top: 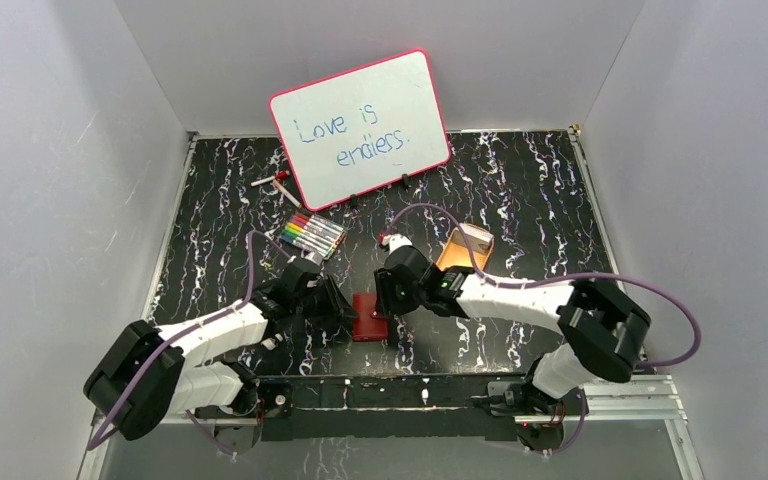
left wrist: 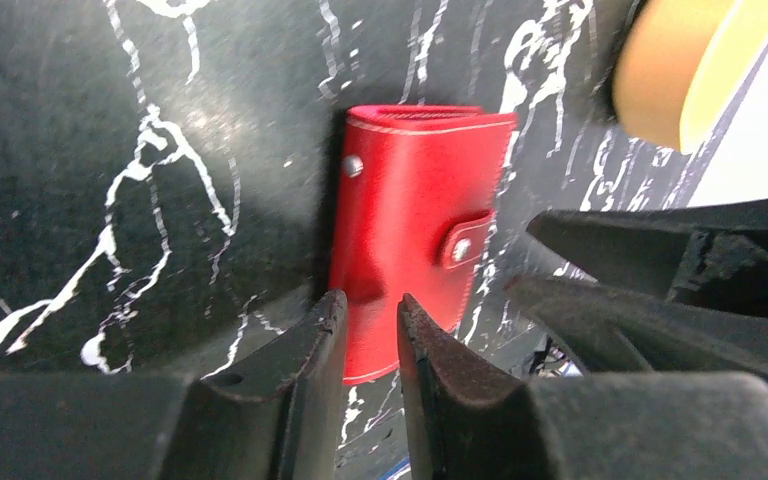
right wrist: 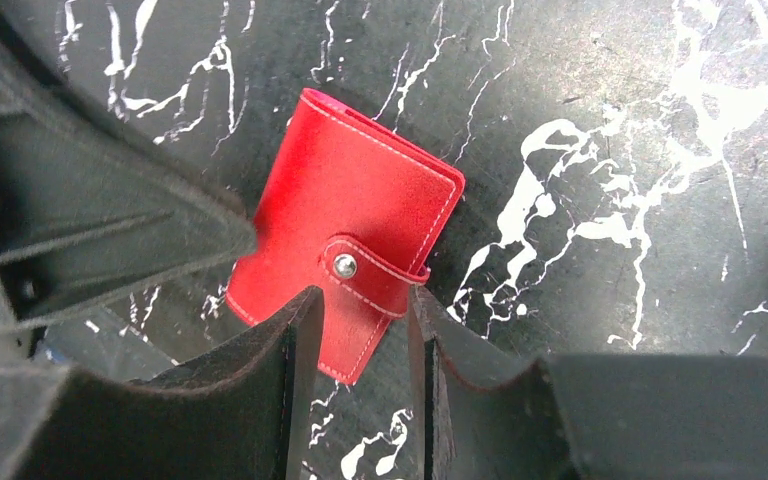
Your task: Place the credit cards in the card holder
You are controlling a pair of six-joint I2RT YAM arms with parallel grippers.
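Observation:
A red card holder [top: 368, 328] with a snap strap lies closed on the black marbled table, between my grippers in the top view; it fills the middle of both wrist views [left wrist: 410, 210] [right wrist: 335, 210]. My left gripper is just left of it, fingertips a short gap apart over its lower part, nothing seen gripped. My right gripper hangs over it at its right side, fingertips apart near the strap, nothing seen gripped. Loose cards are not clearly visible.
An orange box [top: 452, 258] with pale contents sits at the back right. Markers [top: 310, 230] and a whiteboard [top: 360, 130] reading "Love is endless." are at the back. Bare table [top: 535, 190] shows at the right rear.

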